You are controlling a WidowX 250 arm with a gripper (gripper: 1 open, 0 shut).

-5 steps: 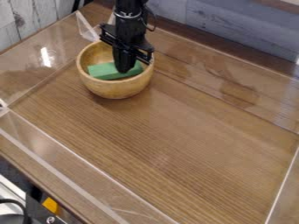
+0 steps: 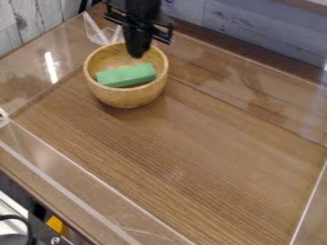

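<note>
A tan wooden bowl (image 2: 126, 95) sits on the wooden table toward the upper left, with a green block (image 2: 125, 76) lying inside it. My dark gripper (image 2: 137, 46) is above the back of the bowl, clear of the block, shut with nothing visible between its fingers; its tips are small and somewhat blurred.
The wooden table (image 2: 192, 163) is bare to the right and in front of the bowl. Walls run along the back and left edges. A black cable and a small yellow object lie off the table's near left edge.
My gripper has risen up and back out of the bowl, away from the green block, which stays in the bowl and now shows more fully.
</note>
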